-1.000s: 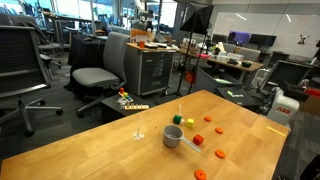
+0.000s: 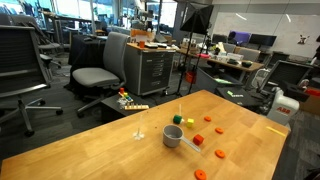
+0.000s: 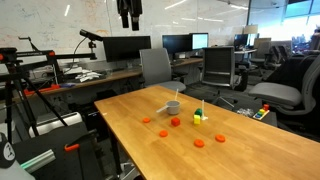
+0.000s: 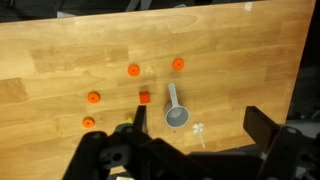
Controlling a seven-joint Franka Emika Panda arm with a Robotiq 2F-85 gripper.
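My gripper stands open high over the table, with nothing held between its wide-apart fingers. Below it, in the wrist view, a grey cup (image 4: 177,117) sits upright on the wood. A grey, long handle sticks out from the cup. Close by is a red block (image 4: 144,97), and a yellow block (image 3: 197,121) and a green block (image 2: 178,118) are grouped near the cup. Orange discs (image 4: 134,70) lie scattered flat on the tabletop. A small white item (image 4: 198,128) rests near the cup.
The wooden table (image 2: 90,155) has wide clear areas around these objects. At its far edge in the first exterior view, a coloured toy cluster (image 2: 125,98) stands. Office chairs (image 2: 100,75) and a drawer cabinet (image 2: 150,72) are beyond the table.
About as much of the arm shows at the right edge of the first exterior view as a second ago. The objects on the table have stayed in place.
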